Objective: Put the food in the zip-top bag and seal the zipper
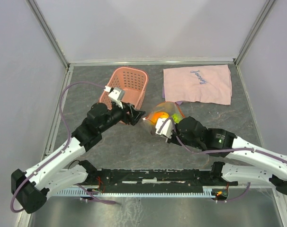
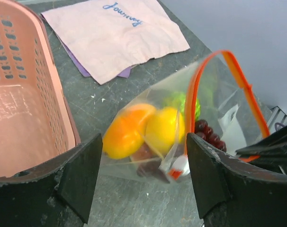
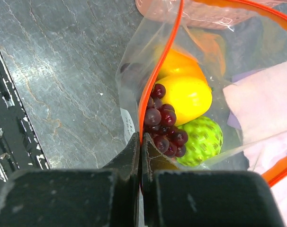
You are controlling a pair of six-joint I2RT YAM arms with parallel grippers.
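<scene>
The zip bag [image 2: 148, 165] holds an orange-coloured fruit [image 2: 124, 132], a yellow fruit [image 3: 183, 99], grapes [image 3: 167, 118] and a green fruit [image 3: 200, 142]. Its top gapes, edged by orange zipper strips. My right gripper is shut at the bag's near edge, on the orange zipper strip running between its fingertips. My left gripper is open just in front of the bag's left end, with a wide space between its fingers; whether it touches the plastic I cannot tell.
A pink plastic basket [image 1: 129, 78] stands at the back left, close behind my left gripper. A pink cloth [image 1: 195, 82] over a purple one lies at the back right. Bare grey floor [image 1: 134, 151] shows in front of the bag.
</scene>
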